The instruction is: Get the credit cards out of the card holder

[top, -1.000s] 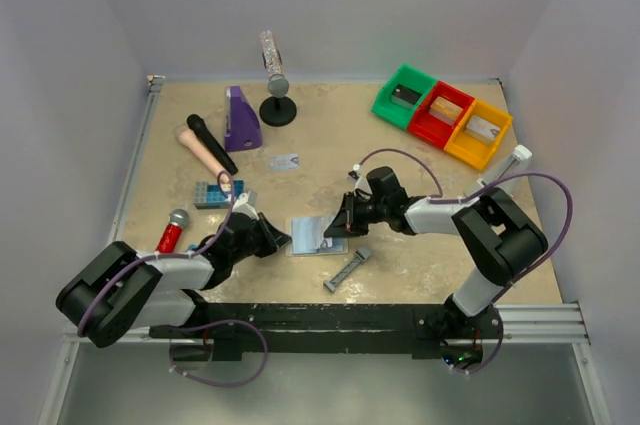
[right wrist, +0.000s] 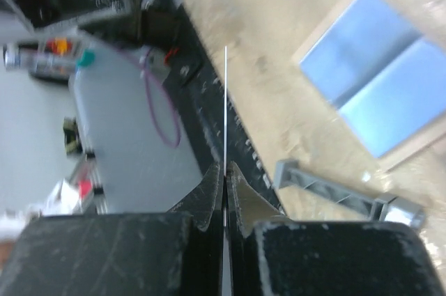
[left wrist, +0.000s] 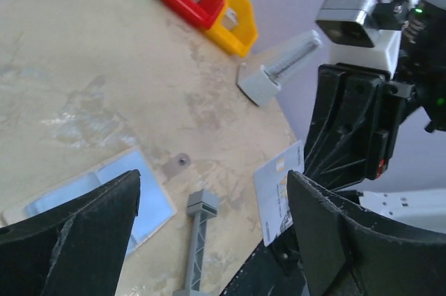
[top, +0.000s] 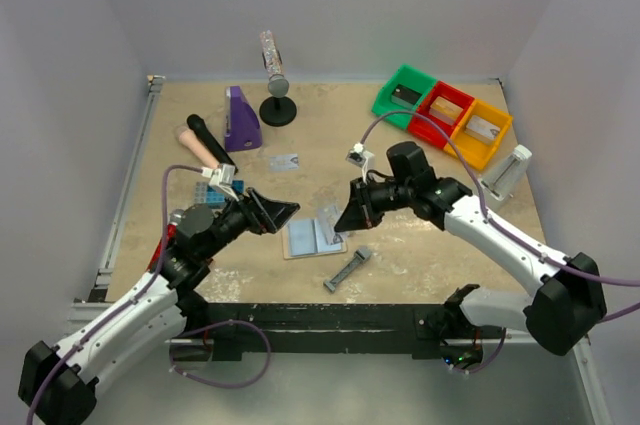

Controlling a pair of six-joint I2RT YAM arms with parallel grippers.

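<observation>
The pale blue card holder lies open on the table, also visible in the right wrist view. My right gripper, shut, is raised just right of it with a thin clear card in its tips, seen edge-on as a thin line in its own view. My left gripper stands open above and left of the holder, nothing between its fingers. Another clear card lies flat farther back.
A grey clamp-like tool lies in front of the holder. Coloured bins and a white device stand right; a purple block, stand and microphones are at back and left.
Both arms have risen from the table. The right gripper has lifted the clear card away from the holder; the left gripper has moved up over the table.
</observation>
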